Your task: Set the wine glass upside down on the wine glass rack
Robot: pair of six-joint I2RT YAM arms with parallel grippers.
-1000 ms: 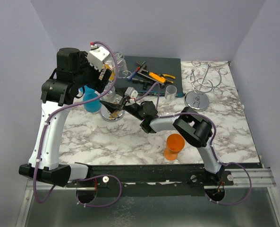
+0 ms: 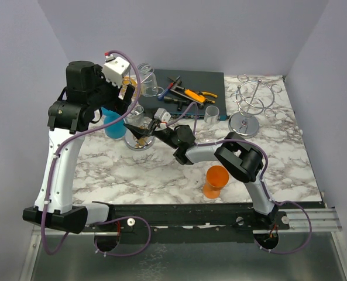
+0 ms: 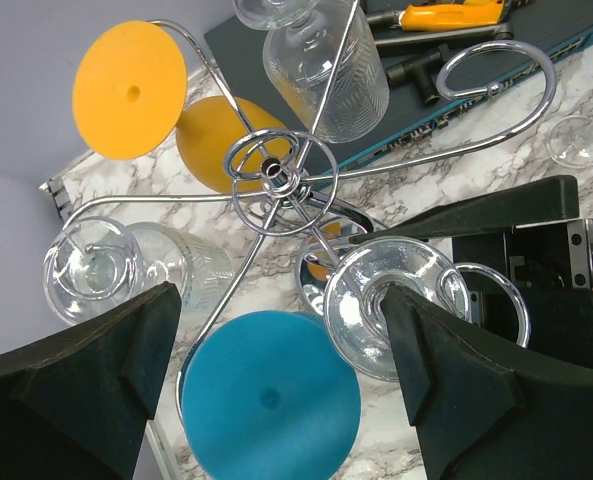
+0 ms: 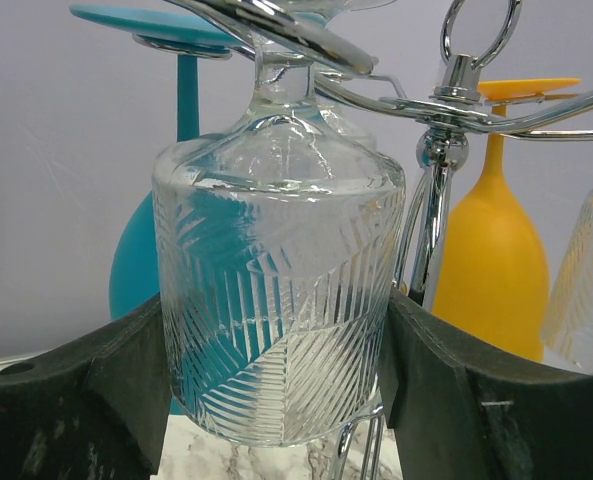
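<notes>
A clear wine glass (image 4: 276, 280) hangs upside down with its stem at a hook of the chrome rack (image 4: 436, 220), my right gripper shut on its bowl. From above, its round foot (image 3: 361, 310) rests at the hook. My left gripper stands open high over the rack, nothing between its fingers. The rack also holds blue (image 3: 271, 400) and yellow (image 3: 126, 80) glasses and other clear ones (image 3: 326, 90).
A dark, flat device with tools (image 2: 193, 93) on it lies behind. A second, empty rack (image 2: 243, 123) stands at the right. An orange cup (image 2: 216, 178) and a clear glass (image 2: 211, 114) stand on the marble table.
The left arm has moved slightly left and shifted a little over the rack since one second ago. The right arm looks unchanged.
</notes>
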